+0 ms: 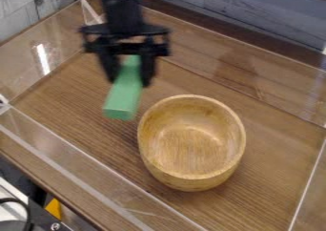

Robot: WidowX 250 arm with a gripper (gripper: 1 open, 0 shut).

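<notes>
My gripper (125, 46), dark and motion-blurred, hangs at the upper middle, shut on a green block (122, 94) that is held above the wooden surface, left of a round tan bowl (192, 163). The fingers are too blurred to show in detail.
The bowl takes up the lower middle. Bare wooden surface (274, 130) lies to the right and behind. Pale walls stand along the back, and a clear edge runs at the left. Dark cables show at the lower left corner.
</notes>
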